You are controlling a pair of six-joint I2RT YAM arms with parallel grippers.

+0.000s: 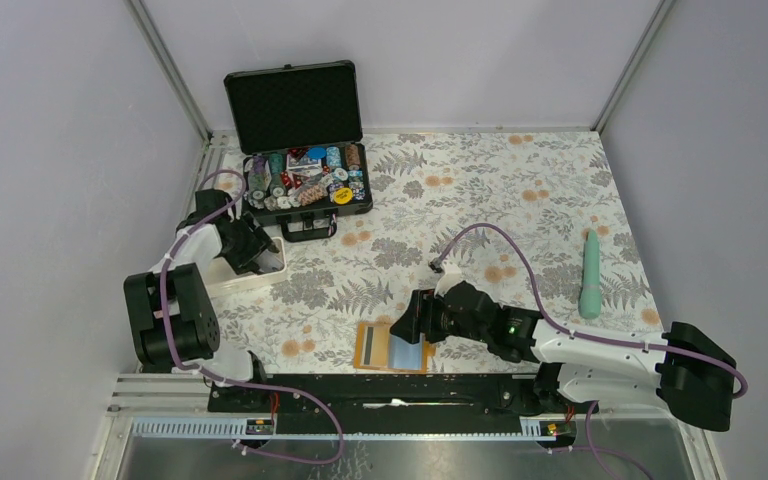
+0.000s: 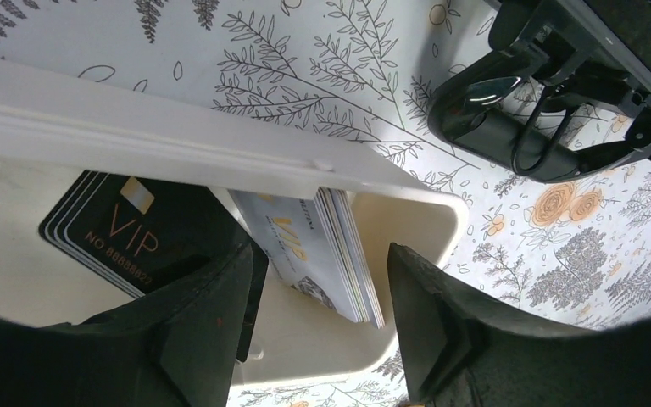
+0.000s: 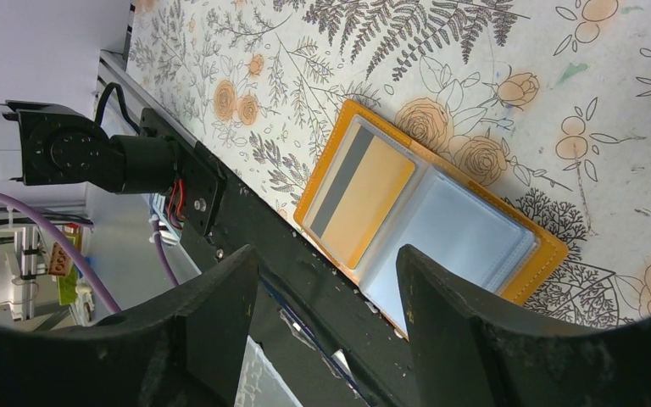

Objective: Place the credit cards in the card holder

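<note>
In the left wrist view, silver-grey cards (image 2: 292,237) stand tilted in a stack at one end of a white tray (image 2: 424,212). Black cards marked VIP (image 2: 148,237) lie fanned beside them. My left gripper is open above the tray, its fingertips on either side of the grey stack, nothing gripped. The orange card holder (image 3: 551,254) lies open at the table's front edge; one side shows a yellow card with a grey stripe (image 3: 360,195), the other a pale blue panel (image 3: 449,233). Over it hangs my right gripper, fingers apart and empty.
Just behind the tray, an open black case (image 1: 305,205) holds poker chips, its handle (image 2: 525,127) close to my left gripper. A green tube-like object (image 1: 590,275) rests at the far right. Free table lies across the middle and back right.
</note>
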